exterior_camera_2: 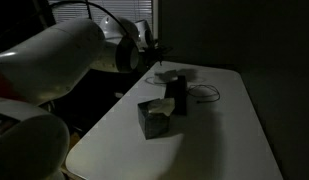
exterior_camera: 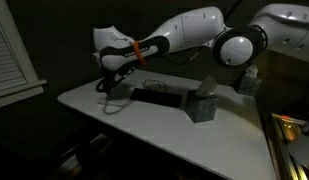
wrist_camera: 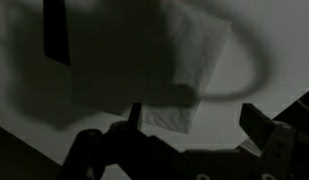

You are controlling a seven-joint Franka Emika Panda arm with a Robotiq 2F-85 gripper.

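Observation:
A pale folded cloth (wrist_camera: 199,50) lies flat on the white table in the wrist view, much of it in shadow. My gripper is open above its lower edge, the fingers set apart with nothing seen held between them. In exterior view 1 the gripper (exterior_camera: 107,88) points down low over the table's far-left part, at the cloth. Whether the fingertips touch the cloth cannot be told.
A black flat object (exterior_camera: 157,97) lies right of the cloth, with a looped cable (exterior_camera_2: 204,93) behind it. A tissue box (exterior_camera: 201,107) stands farther right; another box (exterior_camera: 251,80) is at the back right.

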